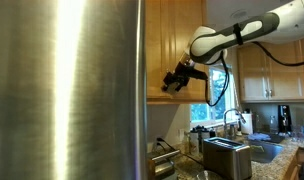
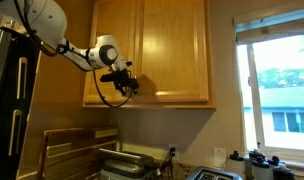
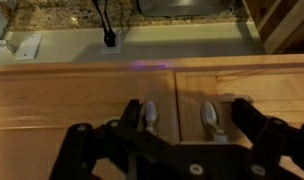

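Observation:
Two wooden cabinet doors meet at a seam, the left one (image 3: 82, 100) and the right one (image 3: 262, 90) in the wrist view. Beside the seam are two metal handles, the left handle (image 3: 150, 113) and the right handle (image 3: 209, 114). My gripper stands open, its dark fingers to either side of the pair. Nothing looks gripped; whether the fingers touch the doors I cannot tell. In exterior view 1 the gripper (image 1: 174, 82) covers the handle area, and exterior view 2 shows the gripper (image 2: 129, 85) at the lower part of the doors.
Below the cabinet lies the counter, with a toaster (image 1: 227, 157) on it and a sink (image 1: 263, 152) beyond. A black plug (image 3: 110, 40) sits in the wall under the cabinet. The large steel surface (image 1: 72, 90) blocks the left of exterior view 1.

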